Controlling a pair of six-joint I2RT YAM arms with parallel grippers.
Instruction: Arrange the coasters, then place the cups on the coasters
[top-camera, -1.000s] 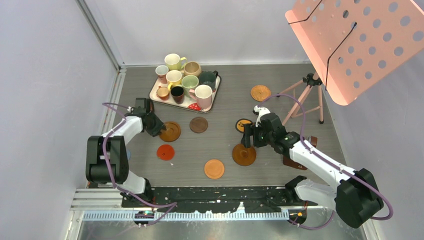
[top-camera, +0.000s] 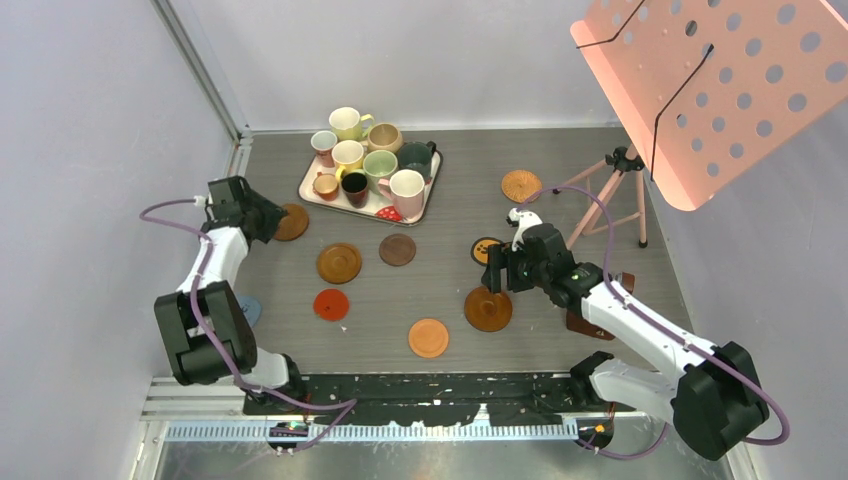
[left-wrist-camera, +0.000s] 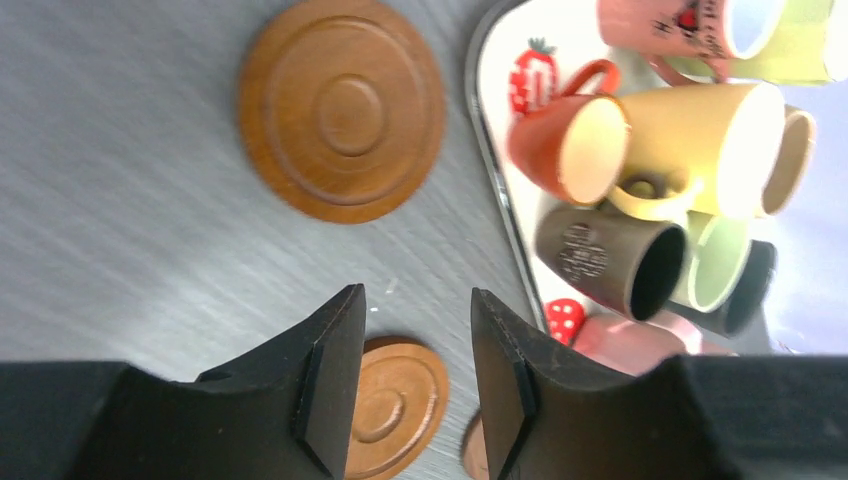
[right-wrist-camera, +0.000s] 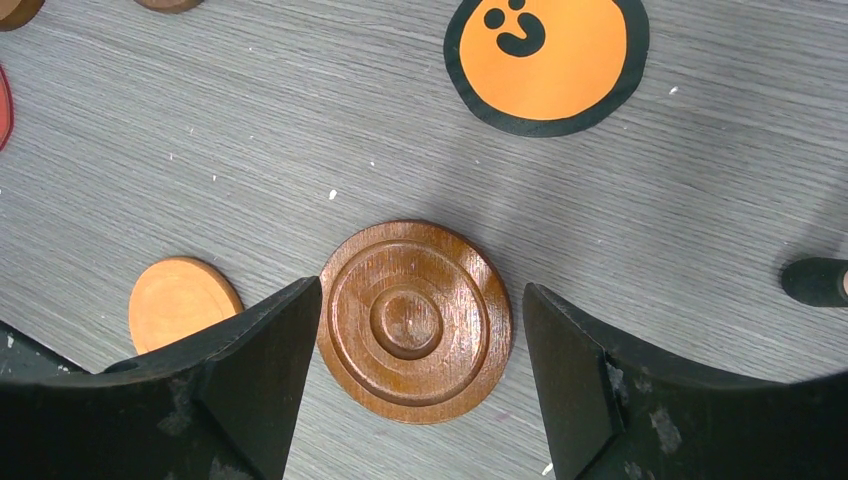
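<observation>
Several cups stand on a white tray (top-camera: 433, 192), among them a small orange cup (top-camera: 326, 186), a dark brown cup (top-camera: 355, 189) and a pink cup (top-camera: 407, 192). Left of the tray lies a brown wooden coaster (top-camera: 293, 223), with my left gripper (top-camera: 277, 218) above its left side. In the left wrist view, that gripper's fingers (left-wrist-camera: 335, 350) are apart with nothing between them. My right gripper is open and empty above another brown coaster (right-wrist-camera: 455, 390), near a black-and-orange round mat (right-wrist-camera: 590, 60).
More round coasters are spread over the grey table: brown (top-camera: 339, 263), dark brown (top-camera: 397, 250), red (top-camera: 331, 305), light orange (top-camera: 428, 338) and woven (top-camera: 520, 186). A pink tripod (top-camera: 640, 205) stands at the right. Bare table lies between the coasters.
My left arm has swung left, its gripper going from beside the middle-left brown coaster to the coaster nearer the tray. My right arm and the cups have not moved.
</observation>
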